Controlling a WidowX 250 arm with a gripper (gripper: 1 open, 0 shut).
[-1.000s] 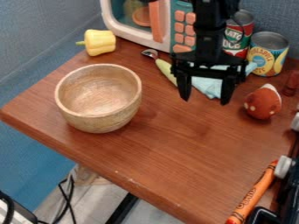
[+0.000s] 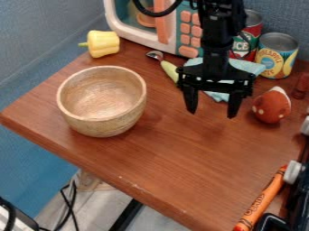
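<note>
My black gripper [image 2: 212,104] hangs over the middle-right of the wooden table, fingers apart with nothing between them. Behind it lie a light blue cloth [image 2: 247,68] and a pale yellow-green item [image 2: 172,70]. A wooden bowl [image 2: 101,99] stands at the left, and a red, egg-shaped object [image 2: 272,106] sits to the right of the gripper.
Toy microwave [image 2: 136,23], yellow object [image 2: 100,43] and cans [image 2: 277,54] stand at the back. An orange crayon-like tube [image 2: 261,203] lies at the front right. The front middle of the table [image 2: 182,171] is clear.
The gripper has moved very slightly downward in the view. Nothing else has visibly moved.
</note>
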